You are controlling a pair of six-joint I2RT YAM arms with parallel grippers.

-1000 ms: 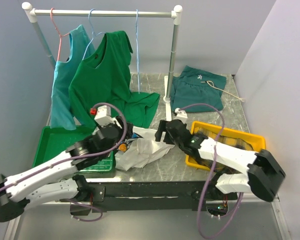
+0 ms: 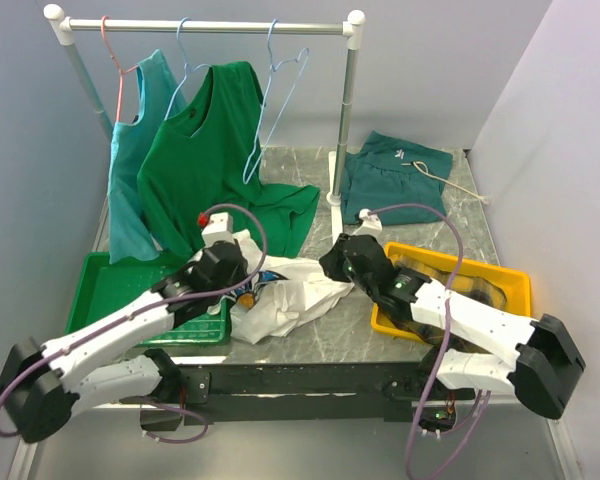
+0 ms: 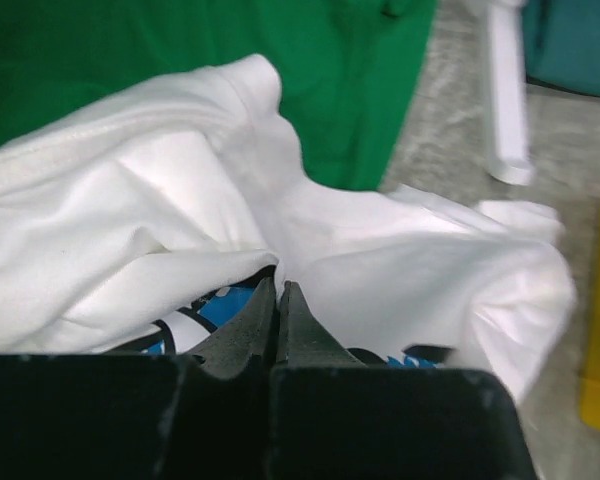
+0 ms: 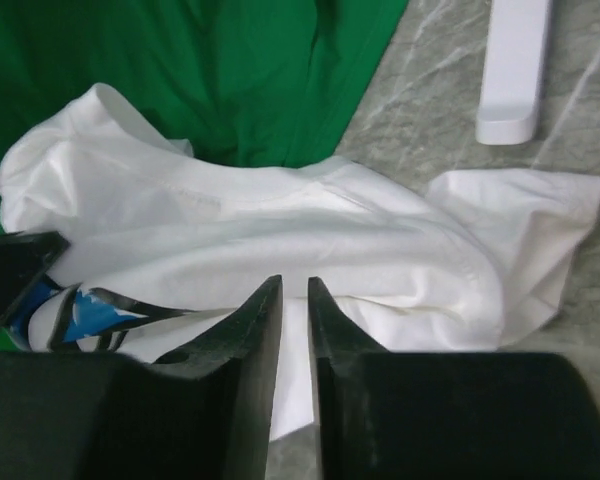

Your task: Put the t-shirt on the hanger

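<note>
The white t shirt, with a blue and black print, lies crumpled on the table's front middle. In the left wrist view my left gripper is shut at the shirt, its folds gathered at the fingertips. Over the shirt's right part, my right gripper stands slightly open, white cloth showing below the narrow gap. No cloth is seen held in it. A bare blue hanger hangs at the right of the rail, turned at an angle.
On the rail hang a teal top and a green shirt. A green tray stands left, a yellow bin right. Folded teal cloth lies behind, near the rack's white foot.
The blue hanger has turned from edge-on to show its triangle. My right gripper's fingers have drawn closer together, and it has shifted slightly right. The left gripper has moved down.
</note>
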